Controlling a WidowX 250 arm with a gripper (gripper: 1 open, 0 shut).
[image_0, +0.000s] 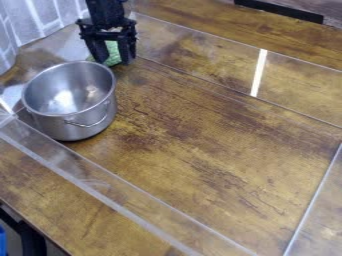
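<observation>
My black gripper (107, 32) is at the top left, just behind a large steel pot (70, 100). A green object (112, 52) shows at and below the fingers, partly hidden by them. Whether the fingers hold it or are open around it is too small to tell.
The wooden table (214, 140) is clear to the right of the pot and in front. A clear sheet or foil lies at the left behind the pot. Tape strips run across the table.
</observation>
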